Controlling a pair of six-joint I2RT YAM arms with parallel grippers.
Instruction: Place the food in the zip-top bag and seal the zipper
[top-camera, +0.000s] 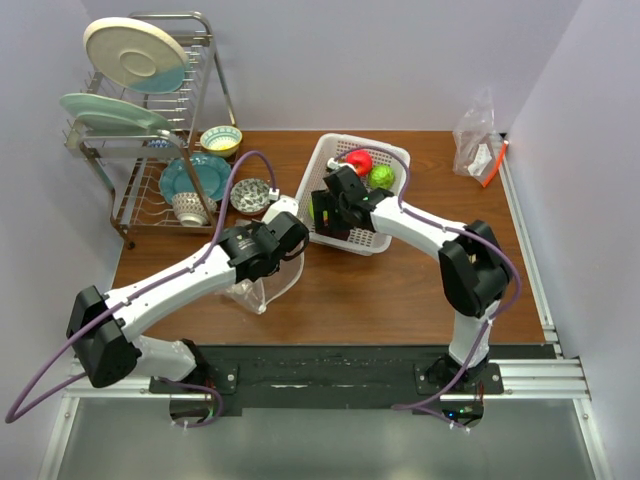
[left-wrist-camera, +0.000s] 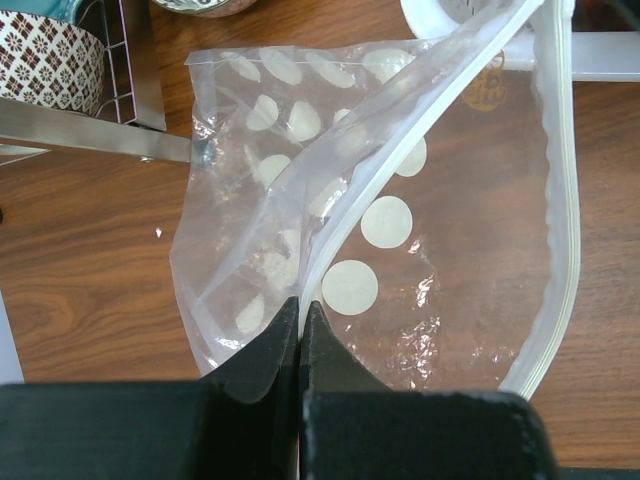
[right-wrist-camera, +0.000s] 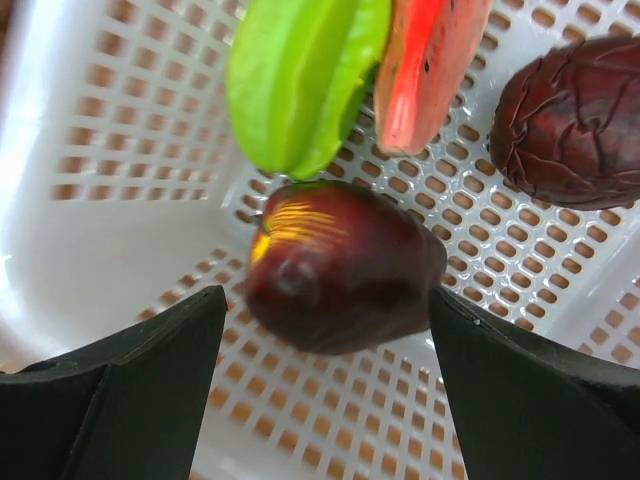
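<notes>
The clear zip top bag (left-wrist-camera: 460, 230), printed with pale dots, hangs with its mouth spread apart. My left gripper is shut on the bag's zip edge, with the white strip running up from its fingertips. Over the white basket (top-camera: 312, 175) my right gripper stands open, its fingers on either side of a dark red fruit with a yellow streak (right-wrist-camera: 340, 265); nothing is gripped. Beside that fruit lie a green ridged star fruit (right-wrist-camera: 300, 80), an orange-red piece (right-wrist-camera: 425, 80) and a dark, wrinkled round food (right-wrist-camera: 575, 120).
A red tomato-like food (top-camera: 359, 160) and a green cabbage-like one (top-camera: 381, 177) sit at the basket's far side. The dish rack (top-camera: 150, 200) crowds the left. Another plastic bag (top-camera: 478, 135) rests at the back right. Bare table (top-camera: 370, 300) lies in front.
</notes>
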